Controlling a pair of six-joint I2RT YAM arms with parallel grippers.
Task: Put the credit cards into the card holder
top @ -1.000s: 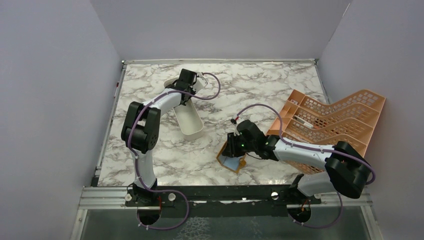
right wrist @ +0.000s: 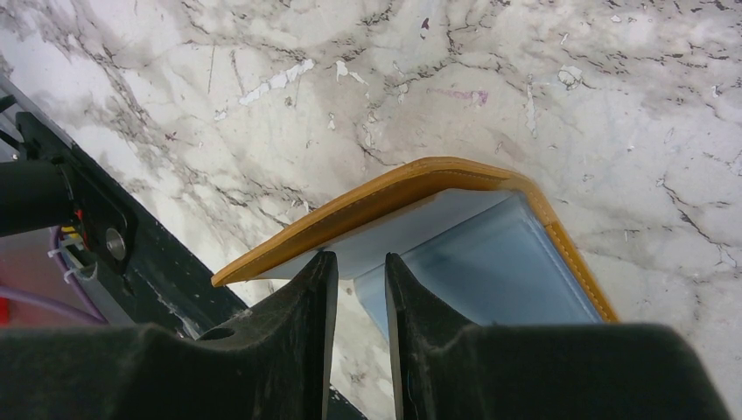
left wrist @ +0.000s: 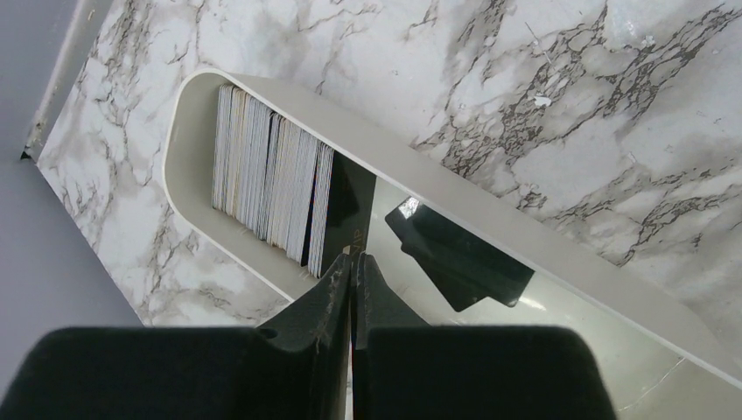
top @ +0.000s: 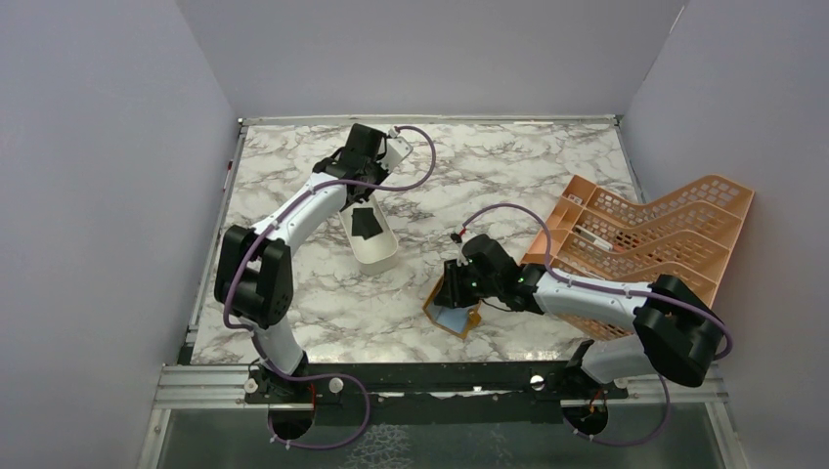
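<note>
The white oblong box [top: 376, 254] holds a tight row of cards [left wrist: 262, 175] at its far end, with a dark card marked VIP [left wrist: 348, 210] at the row's front. Over it my left gripper is shut; whether anything is between its fingertips is unclear. A dark piece [left wrist: 459, 258] lies on the box's floor. My right gripper stands part open above the tan card holder [right wrist: 420, 175], whose light blue inner panel [right wrist: 486, 262] shows; nothing is visible between its fingers.
An orange slotted organizer [top: 645, 234] fills the table's right side. The back middle of the marble table is clear. Grey walls stand around it.
My left arm has risen and shifted slightly toward the back, and the dark piece on the box's floor now shows in the top view. The right arm looks still.
</note>
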